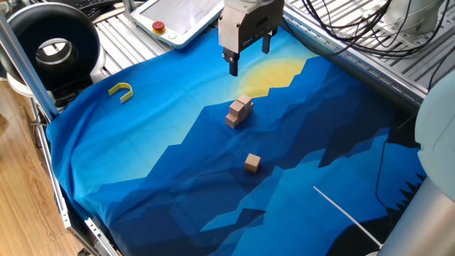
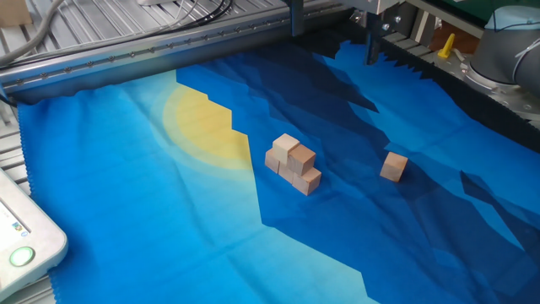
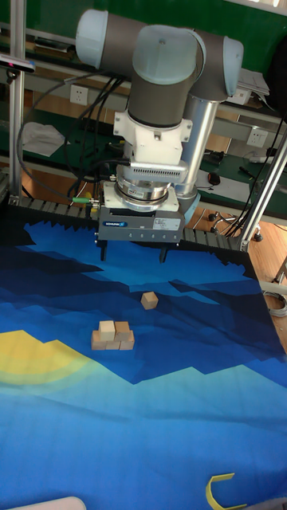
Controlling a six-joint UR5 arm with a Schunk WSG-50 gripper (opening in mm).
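My gripper (image 1: 249, 58) hangs in the air with its two dark fingers spread wide and nothing between them; exterior view 3 shows the same gap under the gripper (image 3: 133, 254). On the cloth stands a small stack of wooden cubes (image 2: 293, 165), three in the bottom row and two on top. The top pair, a paler cube (image 3: 107, 330) and a browner cube (image 3: 122, 328), sit side by side. Apart from the stack lies a single loose wooden cube (image 1: 252, 163), also clear in exterior view 2 as a lone cube (image 2: 394, 166). The gripper touches none of them.
A yellow hook-shaped piece (image 1: 121, 92) lies on the blue printed cloth (image 1: 163, 128). The teach pendant (image 1: 181, 20) with a red button rests beside the cloth. A thin pale rod (image 1: 347, 215) is near the robot's column. Open cloth surrounds the cubes.
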